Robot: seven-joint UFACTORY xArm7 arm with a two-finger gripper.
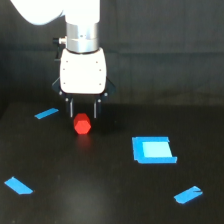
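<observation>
A red block with a roughly six-sided face [82,124] stands on the dark table. Directly over it is my white gripper [83,108], pointing down. The two dark fingers are apart, one toward each side of the block, so the gripper is open. Their tips end near the block's top; whether they reach down beside it or stay behind or above it is hard to tell. Nothing shows gripped between them. At the right lies a pale square [157,149] framed by blue tape [138,150].
Blue tape strips lie at the left back [46,113], the left front [18,186] and the right front [188,195]. Dark, bare table fills the middle and front. A dark curtain [165,50] hangs behind.
</observation>
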